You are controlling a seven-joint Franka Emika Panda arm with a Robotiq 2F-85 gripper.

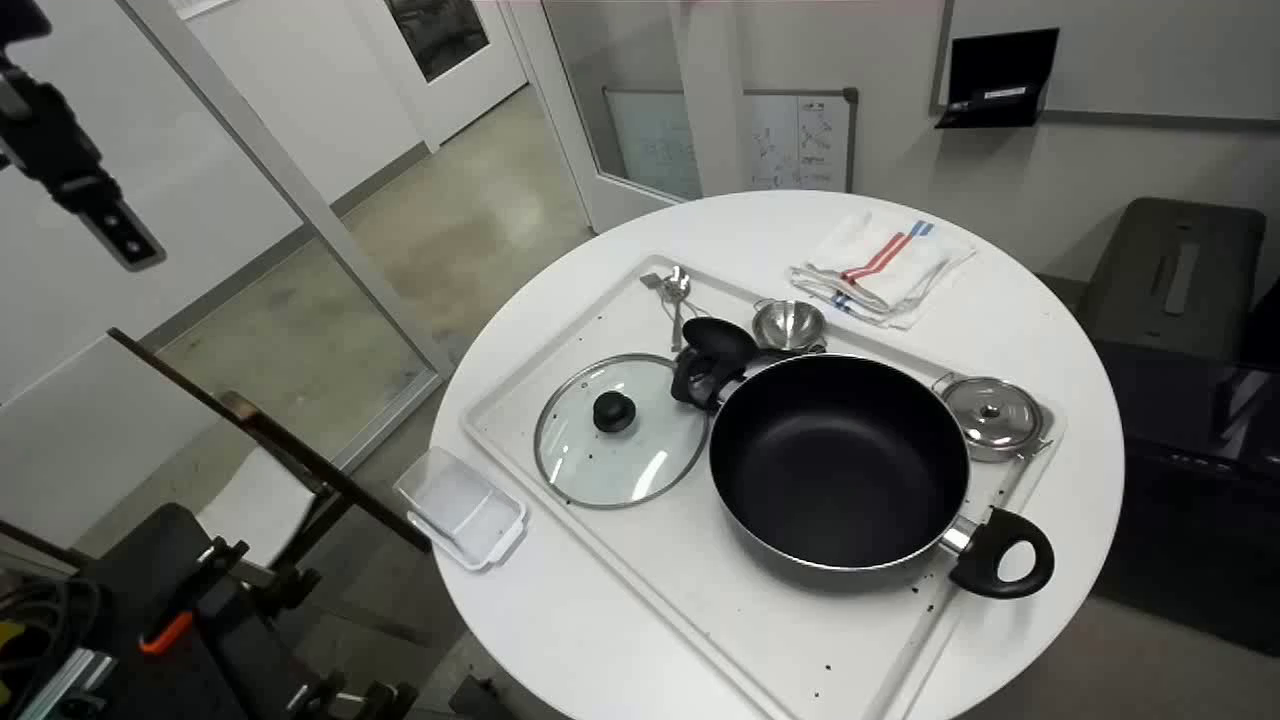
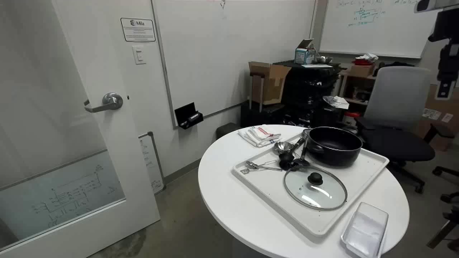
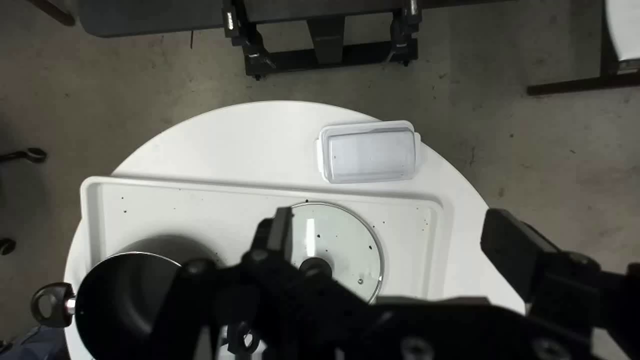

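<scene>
My gripper stands open high above the round table, its two fingers wide apart and nothing between them. In exterior view 1 only part of the gripper shows, at the upper left, well clear of everything on the table. A large black pot (image 1: 840,468) with black side handles sits on the white tray (image 1: 672,612). Beside it lies a round glass lid (image 1: 576,444) with a black knob (image 1: 614,412). A clear plastic container (image 3: 372,153) rests on the bare table outside the tray, near the edge. Gripper parts hide some of the pot and lid in the wrist view.
A small lidded steel pot (image 1: 991,414), a steel bowl (image 1: 789,324), metal utensils (image 1: 677,288) and black utensils (image 2: 297,161) share the tray. A folded striped towel (image 1: 882,266) lies on the table (image 1: 1068,348) behind it. The tray's front part is clear.
</scene>
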